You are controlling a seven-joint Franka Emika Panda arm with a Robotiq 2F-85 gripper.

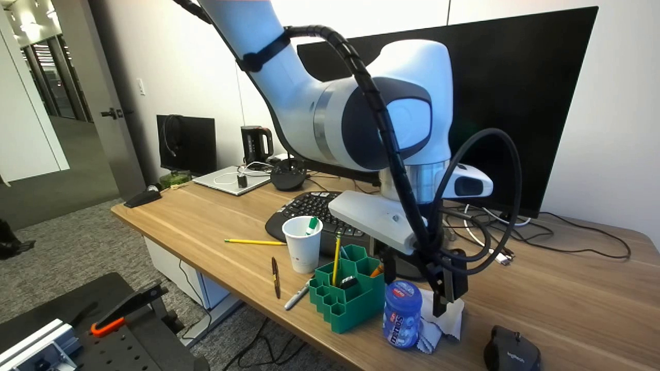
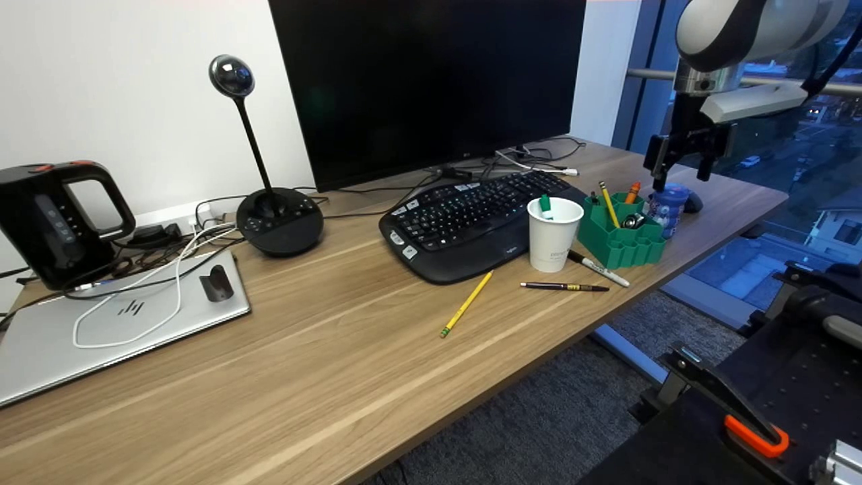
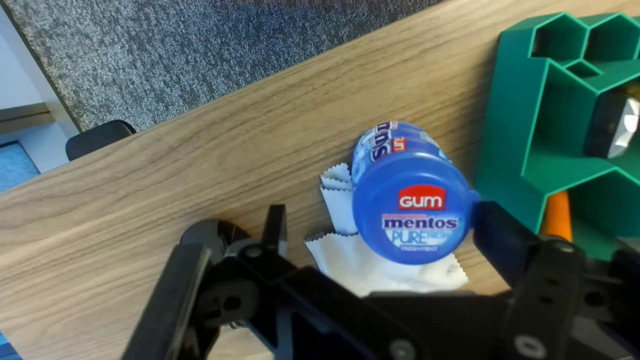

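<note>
My gripper is open, pointing down over the desk's right part. In the wrist view a blue Mentos gum bottle shows between the fingers, its lid close to the right fingertip; whether they touch I cannot tell. Exterior view 1 has the bottle upright near the front edge, with the gripper above and behind it. A pale cloth lies under or beside the bottle. The green hexagonal organizer stands close by, holding a yellow pencil, an orange marker and other small items.
A white cup with a green marker stands beside the organizer. A pen, a marker and a pencil lie loose. The keyboard is behind. A black mouse sits to the right. The desk's left part holds a laptop, a kettle and cables.
</note>
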